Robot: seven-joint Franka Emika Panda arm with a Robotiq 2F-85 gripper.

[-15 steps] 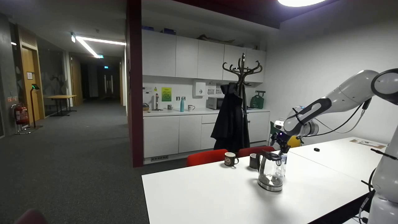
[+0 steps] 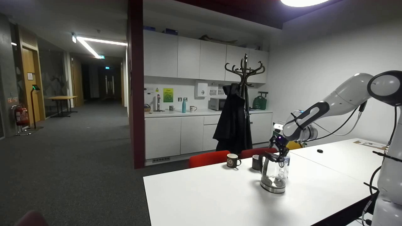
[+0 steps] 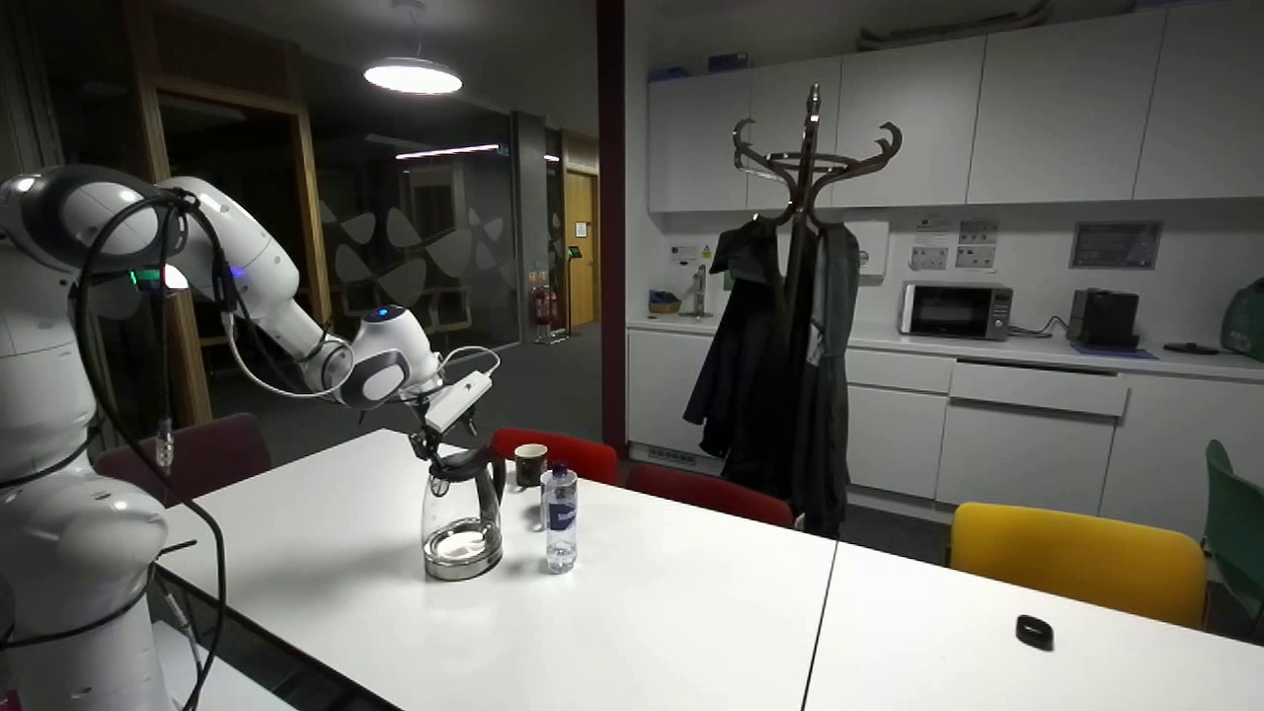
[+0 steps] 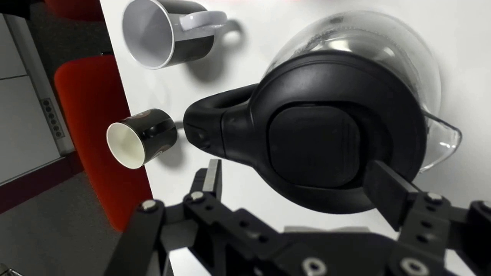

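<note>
A glass kettle (image 2: 274, 180) with a black lid (image 4: 313, 145) and black handle (image 4: 207, 126) stands upright on the white table. My gripper is open above it, nothing gripped between its fingers. In the wrist view one finger (image 4: 387, 188) overlaps the lid's rim on the spout side, and the other finger (image 4: 212, 177) appears beside the handle, over bare table. Whether either touches the kettle I cannot tell. From exterior view 2, the gripper is at the top of the kettle (image 3: 462, 521), partly hiding its lid.
Two dark mugs, one with a logo (image 2: 232, 160) and one nearer the kettle (image 2: 256, 162), stand near the table's far edge. A clear water bottle (image 3: 560, 521) is close beside the kettle. A small black object (image 3: 1034, 632) lies farther off. The front of the table (image 2: 211, 199) is clear.
In exterior view 1 the arm has shifted left and slightly down, bringing the gripper closer over the kettle's lid. The kettle and mugs have not moved.
</note>
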